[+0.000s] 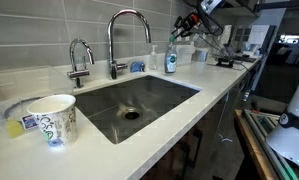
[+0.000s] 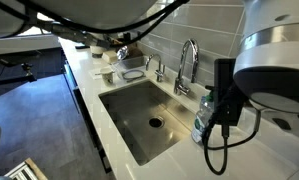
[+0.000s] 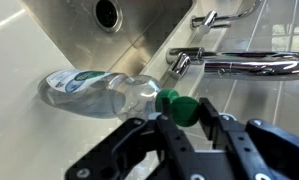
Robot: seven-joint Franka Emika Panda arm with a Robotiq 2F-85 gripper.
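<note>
A clear bottle with a green top and a blue-white label (image 3: 87,84) fills the left-centre of the wrist view. My gripper is shut on the bottle's green top, with the dark fingers on either side of it. In exterior view 1 the bottle (image 1: 170,60) is at the far end of the sink, and my gripper (image 1: 185,30) comes down on it from above right. Most of the bottle (image 2: 201,120) is hidden behind the arm in exterior view 2. Whether its base touches the counter I cannot tell.
The steel sink (image 1: 131,112) lies along the counter, with a tall faucet (image 1: 112,45) and a smaller tap (image 1: 78,62) behind it. A patterned white cup (image 1: 55,120) stands near the front left. A soap dispenser (image 1: 153,58) stands close to the bottle.
</note>
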